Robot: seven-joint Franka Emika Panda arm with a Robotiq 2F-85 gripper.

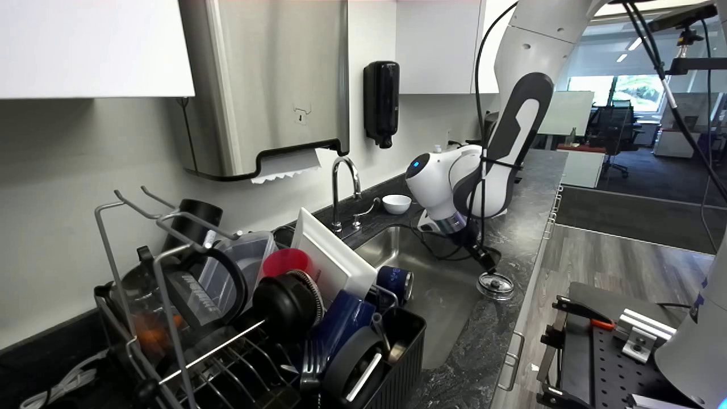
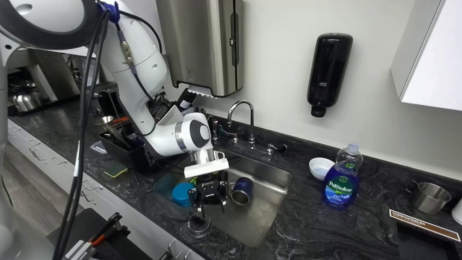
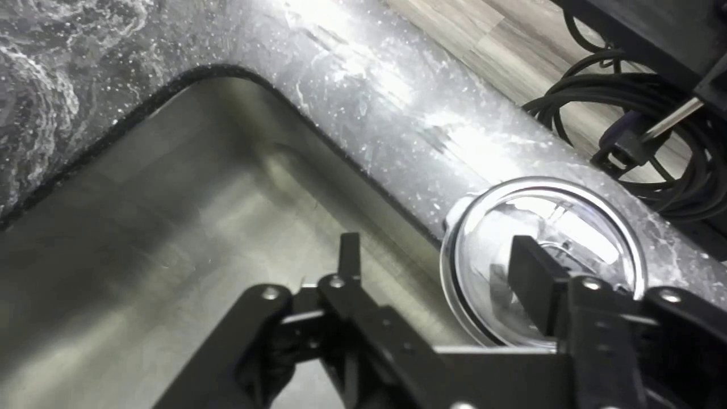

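A clear round lid (image 3: pixel 545 204) with a shiny rim rests at the sink's front edge, partly over the basin in the wrist view. My gripper has its fingers well apart, with the sink edge and the lid's left rim visible in the gap. The right finger (image 3: pixel 535 283) overlaps the lid's middle; whether it touches is unclear. Its other finger hangs over the basin, left of the rim. In exterior view 2 the gripper (image 2: pixel 212 208) points down, one fingertip at the lid (image 2: pixel 199 225). Exterior view 1 has the lid (image 1: pixel 496 287) right below the fingertips.
The metal sink (image 2: pixel 264 216) holds a blue mug (image 2: pixel 242 190); a blue round container (image 2: pixel 183 193) lies left of the gripper. A full dish rack (image 1: pixel 225 354) stands left of the sink. Dish soap (image 2: pixel 342 182) and a white bowl (image 2: pixel 321 168) stand on the counter right of it.
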